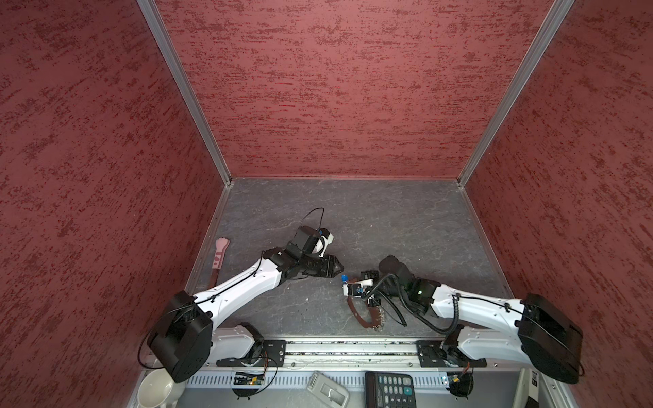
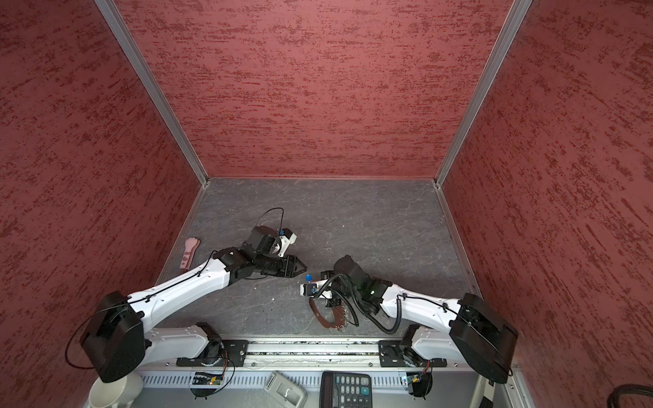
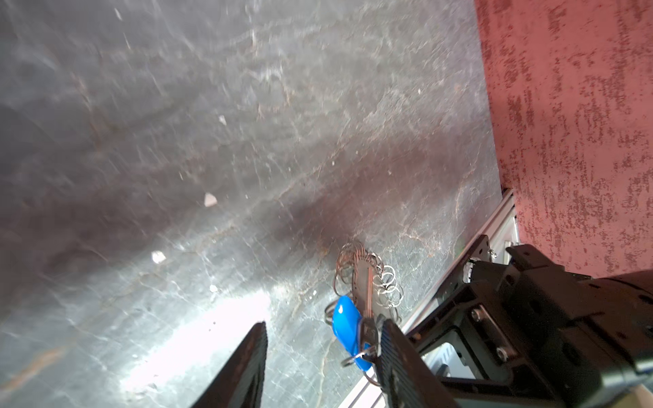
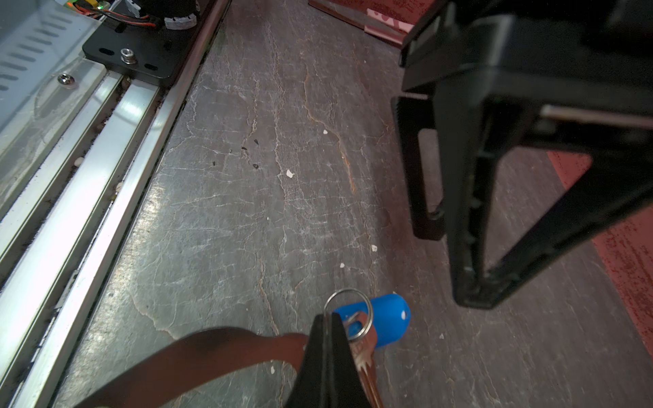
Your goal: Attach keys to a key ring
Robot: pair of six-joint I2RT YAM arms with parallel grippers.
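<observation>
In the right wrist view, my right gripper is shut, its tips at one side of a thin silver key ring [image 4: 370,311], which appears pinched between them. Right behind the ring shows a blue-headed key [image 4: 391,318]. A brown strap [image 4: 204,360] runs off toward the lower left. My left gripper stands open, nothing between its fingers. Beyond its right-hand finger, the left wrist view shows the blue key head [image 3: 347,323], with the strap [image 3: 364,289] and several silver rings. Exactly how key, ring and strap join is hidden.
A pink paw-shaped item [image 1: 220,251] lies at the table's left edge. Along the front runs a metal rail [image 1: 347,345], with a calculator [image 1: 389,391] and a white mug [image 1: 160,387] in front. The back of the table is clear.
</observation>
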